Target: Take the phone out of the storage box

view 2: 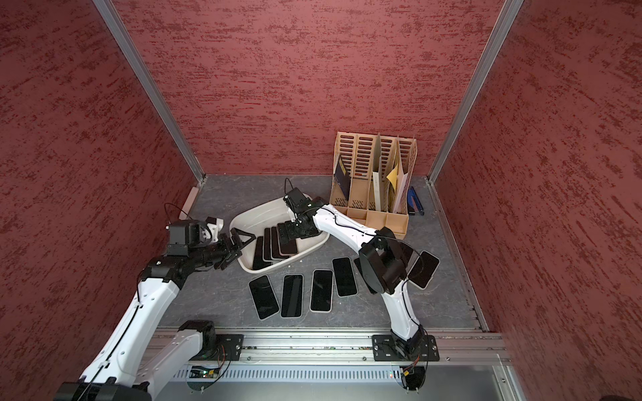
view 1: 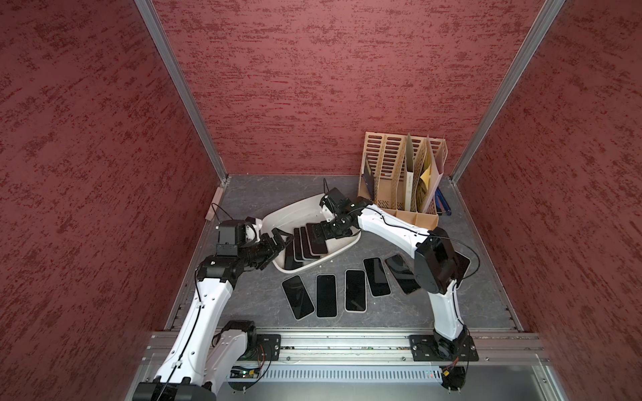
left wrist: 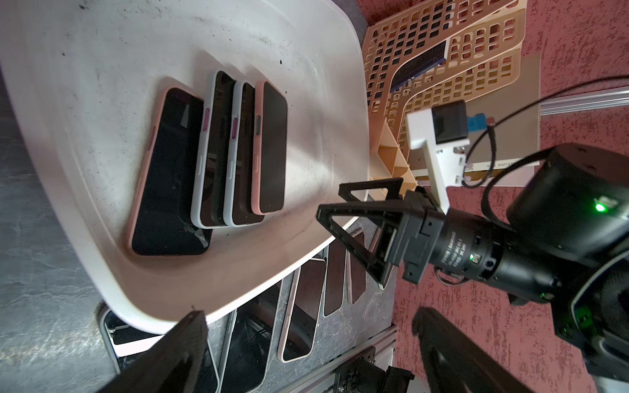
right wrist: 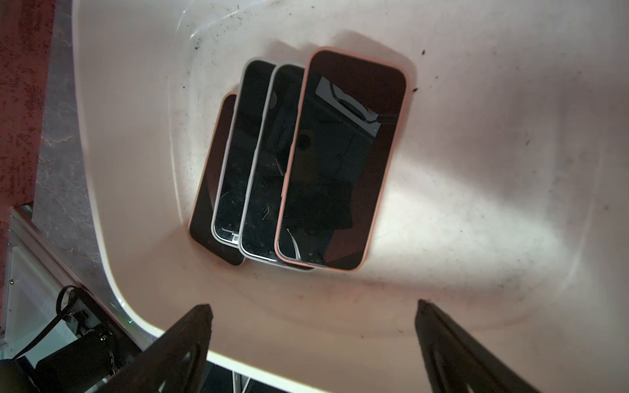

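Note:
Several dark-screened phones lie overlapped in the white storage box [right wrist: 498,216]. The topmost phone has a pink frame; under it fan two pale-framed ones and a lowest phone [left wrist: 169,177], which is pink-edged in the left wrist view. My right gripper hangs over the box, open and empty, its fingers [right wrist: 458,353] near the bottom of the right wrist view. At the box's left rim stands my left gripper, also open with nothing between its fingers. In the left wrist view the right gripper shows over the box's right rim.
On the grey table in front of the box lies a row of phones, among them one at the left [view 1: 298,297] and one mid-row [view 1: 355,290]. A wooden organizer [view 1: 396,217] with folders stands behind on the right. The right arm covers part of the table.

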